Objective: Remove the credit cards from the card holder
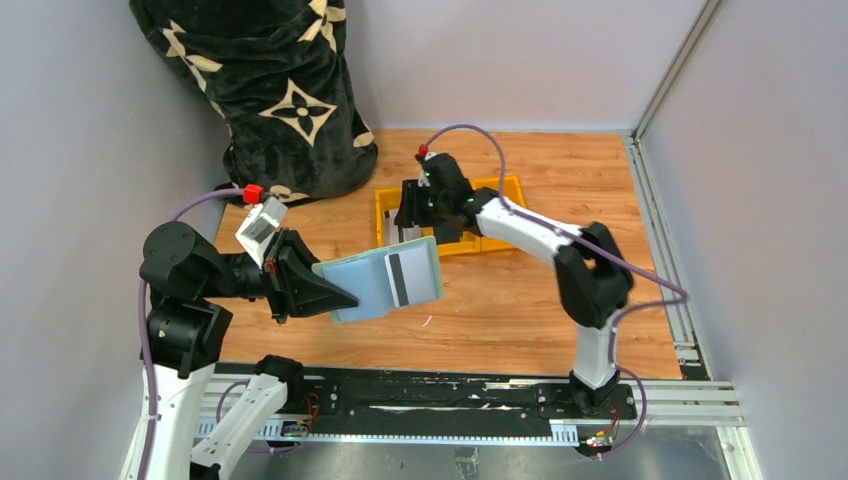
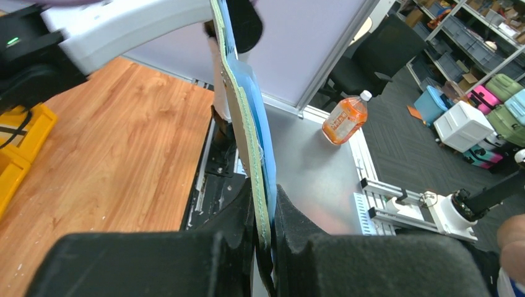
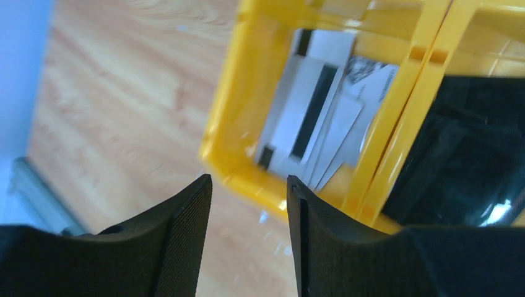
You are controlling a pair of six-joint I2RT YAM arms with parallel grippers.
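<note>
My left gripper [image 1: 343,302] is shut on one side of the card holder [image 1: 358,280], which is spread open with pale blue sleeves. A white card with a dark stripe [image 1: 412,276] shows in the holder's right-hand sleeve. Edge-on in the left wrist view, the holder's green rim [image 2: 251,133] rises from between the fingers. Over the yellow box, my right gripper is open, with no card between its fingers. Several white cards [image 3: 309,105], some with black stripes, lie overlapping in the box's left compartment. The right wrist view is blurred.
The yellow box [image 1: 380,215] stands at the back of the wooden table, a black item [image 3: 464,148] in its other compartment. Bare wood [image 1: 500,310] fills the front and right. A dark patterned fabric bag [image 1: 290,110] stands at the back left.
</note>
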